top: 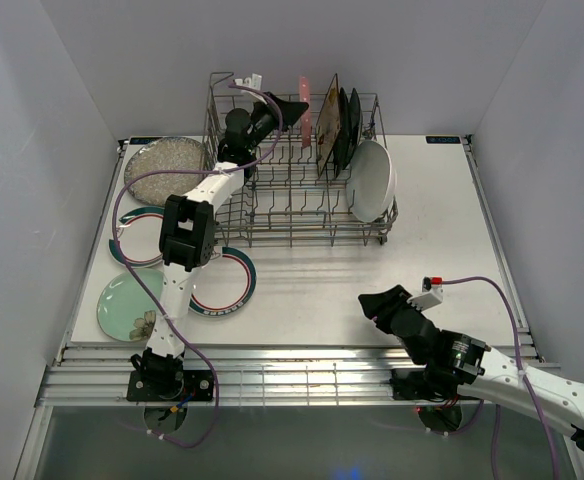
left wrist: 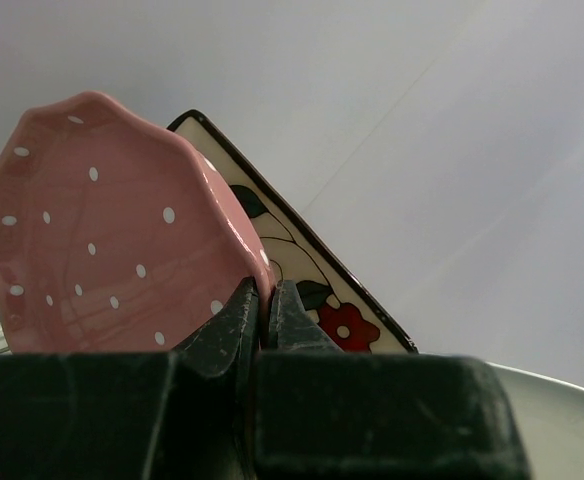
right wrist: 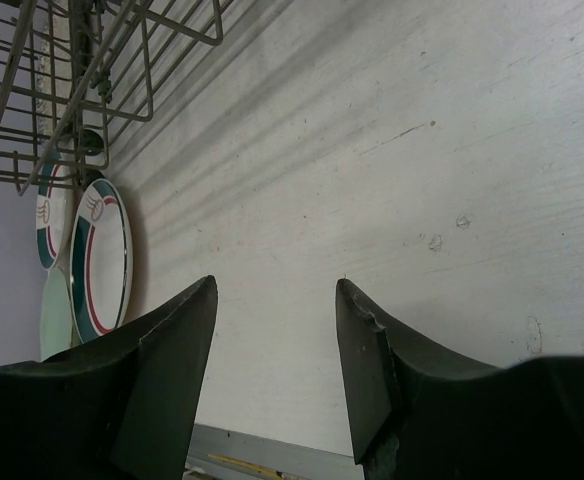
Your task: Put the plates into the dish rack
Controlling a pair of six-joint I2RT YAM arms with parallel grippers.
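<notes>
My left gripper point(top: 298, 108) is shut on the edge of a pink dotted plate point(left wrist: 112, 230), which stands on edge in the back of the dish rack point(top: 290, 230), left of a square flowered plate point(top: 328, 125). Dark plates point(top: 354, 120) and a white plate point(top: 370, 182) stand further right in the rack. On the left lie a speckled plate point(top: 162, 160), two teal-rimmed plates point(top: 222, 285) and a green plate point(top: 122, 305). My right gripper stands open over the bare counter at front right, nothing between its fingers.
The counter point(top: 442, 220) is clear to the right of the rack and in the front middle. Walls enclose the back and both sides. A metal rail runs along the front edge.
</notes>
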